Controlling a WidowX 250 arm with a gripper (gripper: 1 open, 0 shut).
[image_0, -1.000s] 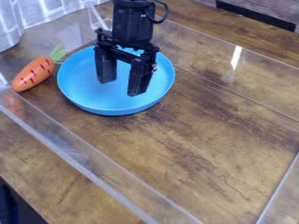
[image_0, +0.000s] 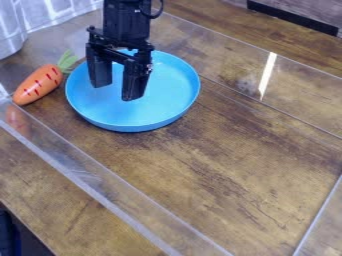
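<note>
My black gripper (image_0: 118, 68) hangs over a blue plate (image_0: 162, 105), its two dark fingers spread apart and pointing down, open, with nothing visible between them. A toy carrot (image_0: 39, 84), orange with a green top, lies on the table just left of the plate.
The wooden table (image_0: 241, 180) is clear to the right and toward the front, with clear strips along it. A crumpled whitish sheet lies in the back left corner. A dark edge runs along the back right.
My gripper has moved to the left over the plate, toward the carrot's side. The plate and the carrot look unmoved.
</note>
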